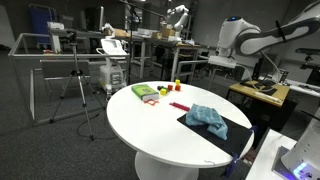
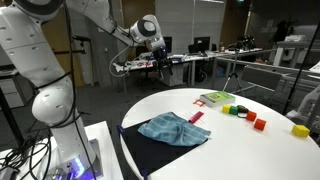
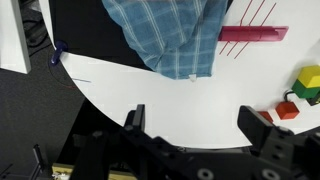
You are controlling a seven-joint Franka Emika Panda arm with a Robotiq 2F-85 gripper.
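A blue-grey cloth (image 1: 208,117) lies loosely spread, partly on a black mat (image 1: 199,131) and partly on the white round table (image 1: 150,122). In the wrist view the cloth (image 3: 168,35) is at the top, ahead of my gripper, whose dark fingers stand wide apart with only bare table between them. From the second exterior view, my gripper (image 2: 160,62) hangs high above the far side of the table, well clear of the cloth (image 2: 173,129).
A red-pink bar (image 3: 253,33) lies beside the cloth. A green box (image 1: 145,92) and several small coloured blocks, among them a red cube (image 2: 260,125) and a yellow one (image 2: 300,131), sit elsewhere on the table. Bare tabletop lies between them.
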